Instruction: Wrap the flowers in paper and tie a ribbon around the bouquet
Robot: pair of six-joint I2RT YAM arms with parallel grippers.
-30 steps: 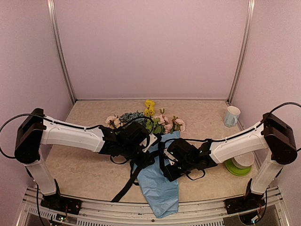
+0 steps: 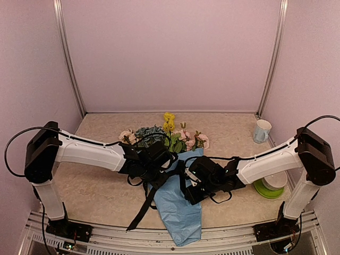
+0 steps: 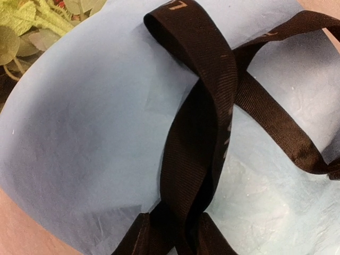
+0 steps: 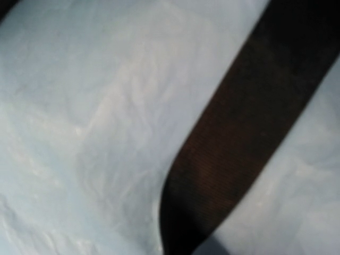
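Observation:
A bouquet of fake flowers (image 2: 169, 139) lies in blue wrapping (image 2: 180, 212), its stems hidden. Across the wrapping runs a dark brown ribbon (image 3: 196, 122), crossing itself in loose loops. One tail (image 2: 141, 215) trails toward the front left. In the left wrist view my left gripper stands part open, the fingers (image 3: 135, 236) either side of a ribbon strand over the wrapping. My right gripper (image 2: 192, 199) is low over the wrapping's right side, shut on the ribbon, which narrows to the bottom edge of the right wrist view; its fingers are hidden there.
A white mug (image 2: 262, 131) stands at the back right. Farther forward, a white bowl (image 2: 274, 181) sits on a green plate (image 2: 268, 192), partly beneath the right arm. Table to the left of the bouquet is bare.
Over the last second my left gripper has shifted slightly to the left and back toward the ribbon. The right arm and the bouquet look unmoved.

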